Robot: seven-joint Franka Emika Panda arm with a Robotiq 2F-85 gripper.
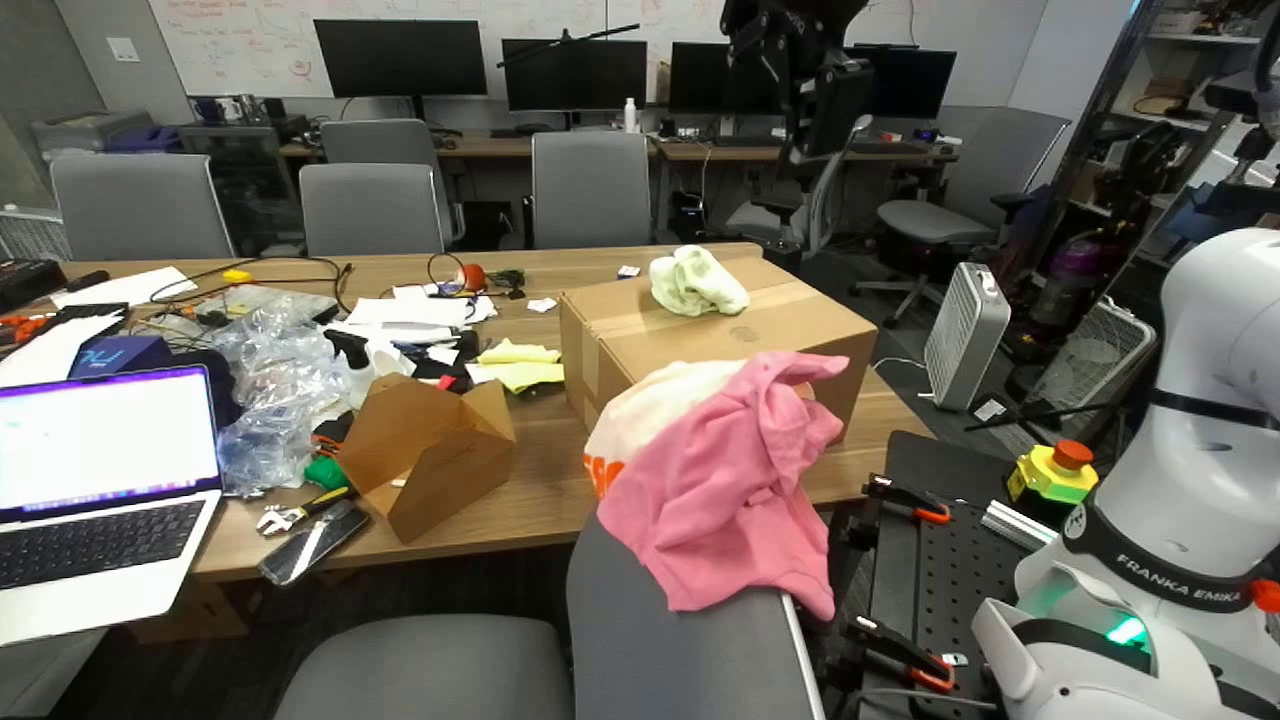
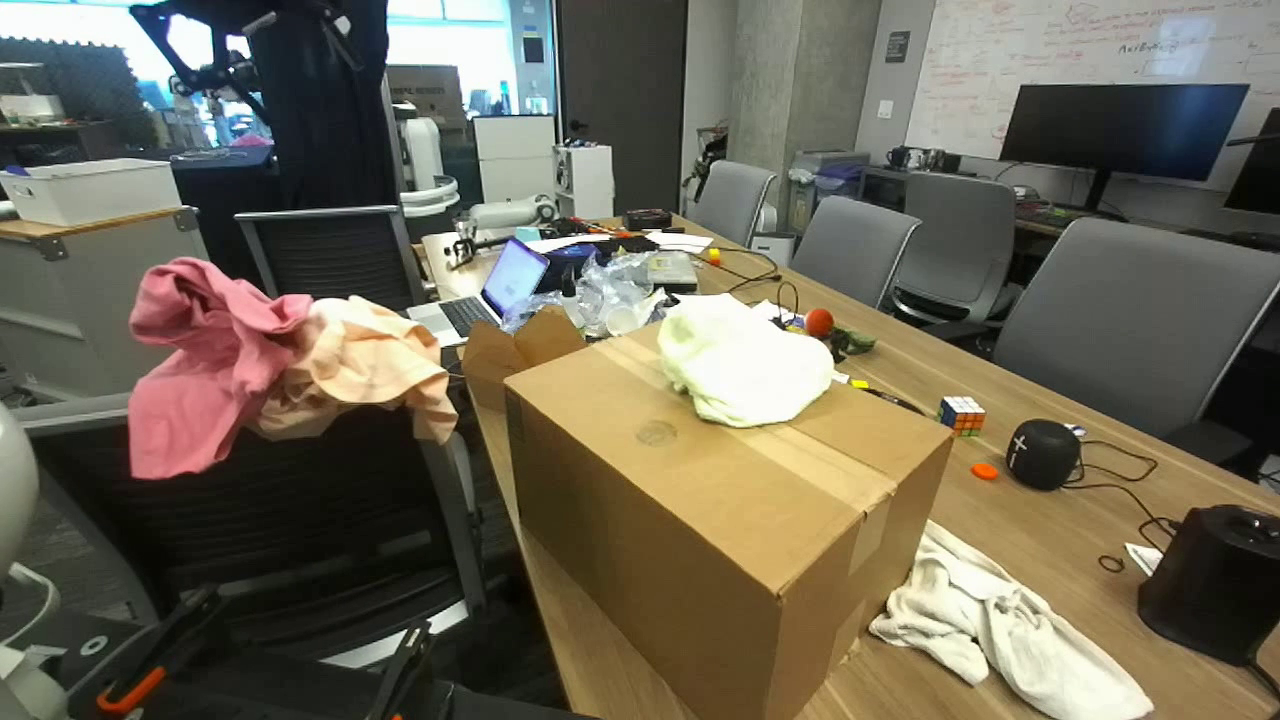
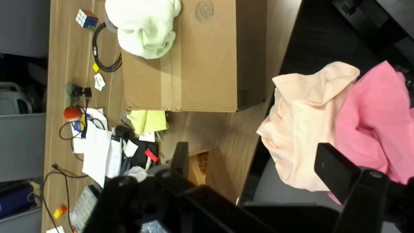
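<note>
My gripper stands open, its two black fingers wide apart with no object held between them. It is high above the scene, looking down on the table edge and a chair. A pink cloth [image 1: 732,492] and a peach cloth [image 2: 366,360] hang together over the chair's backrest; in the wrist view the right finger overlaps them from above. A pale green-white cloth [image 2: 744,360] lies crumpled on top of the closed cardboard box [image 2: 648,480]. Dark parts of the arm's end [image 1: 798,96] show at the top of exterior view 1.
A white cloth [image 2: 1008,630] lies on the table beside the box. A small open carton [image 1: 432,450], a laptop [image 1: 102,480], plastic wrap and cables clutter the table. A yellow cloth [image 3: 147,121] lies near the box. Clamps [image 1: 906,498] sit at the robot's mount.
</note>
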